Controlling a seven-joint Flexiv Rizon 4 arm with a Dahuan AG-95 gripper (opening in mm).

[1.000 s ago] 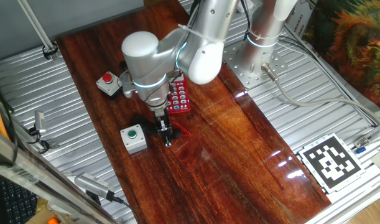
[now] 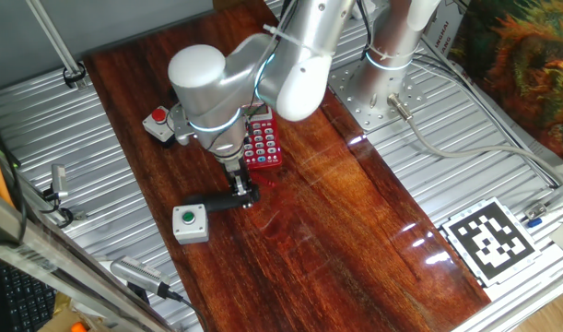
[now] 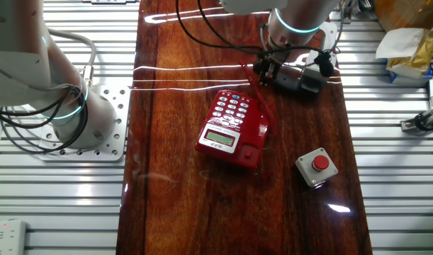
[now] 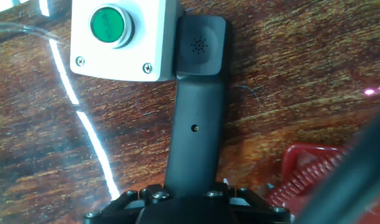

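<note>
A black telephone handset (image 4: 196, 137) runs up from the bottom of the wrist view, with my gripper shut on its near part. Its far end lies against the side of a white box with a green button (image 4: 109, 26); whether it rests on the table I cannot tell. In exterior view 1 my gripper (image 2: 245, 196) is low over the table, right of the green-button box (image 2: 190, 224), and the handset (image 2: 222, 201) spans the gap between them. The red telephone base (image 3: 234, 131) sits nearby, a coiled red cord (image 4: 311, 177) running beside it.
A box with a red button (image 2: 159, 123) stands near the table's left edge. The wooden table (image 2: 355, 240) is clear toward the right and front. A marker board (image 2: 488, 242) lies off the table at the right.
The handset has swung with my gripper, its far end meeting the green-button box. That box shifted toward the lower left.
</note>
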